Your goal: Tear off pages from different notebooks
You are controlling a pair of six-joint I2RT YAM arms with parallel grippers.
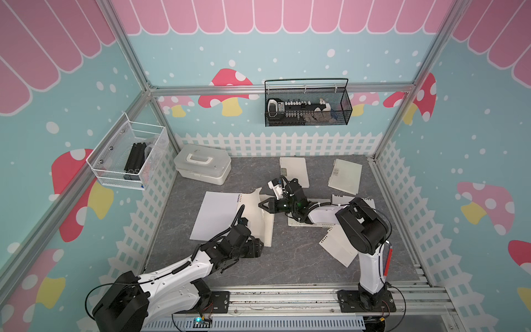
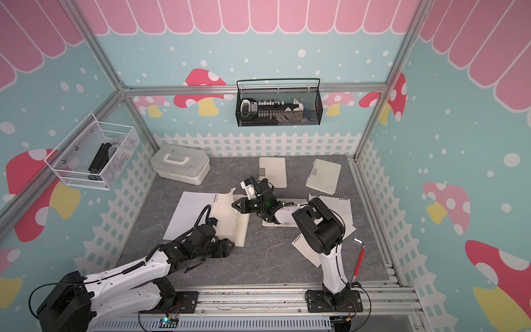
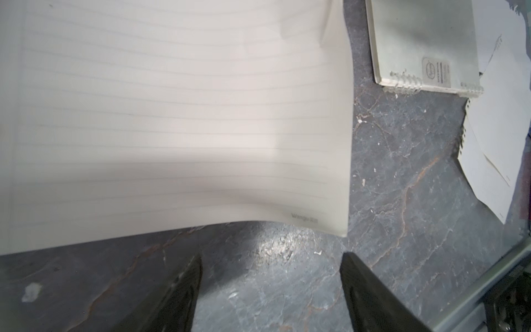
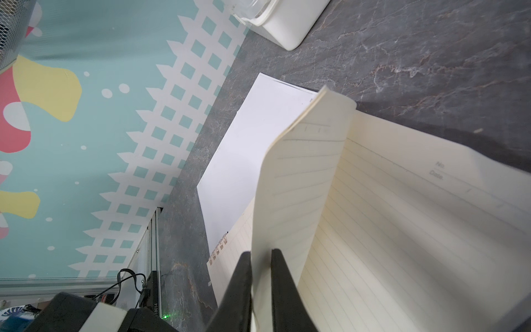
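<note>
An open spiral notebook (image 1: 268, 233) with lined cream pages lies left of the table's middle. My right gripper is shut on a page (image 4: 301, 171) of it, raised and curled up from the sheets beneath. At the notebook's near edge hovers my left gripper. Its fingers (image 3: 185, 293) stand apart with only table between them, and the page's slightly wavy bottom edge (image 3: 249, 218) lies just beyond the tips. The left arm hides part of the notebook's near left corner in both top views.
White paper (image 1: 215, 213) lies left of the notebook. Right of it are a closed spiral notebook (image 3: 426, 38) and loose torn-edged sheets (image 1: 339, 246). Two more notebooks, one pale (image 1: 294, 168) and one greenish (image 1: 345, 177), lie at the back, with a white case (image 1: 203, 163) back left.
</note>
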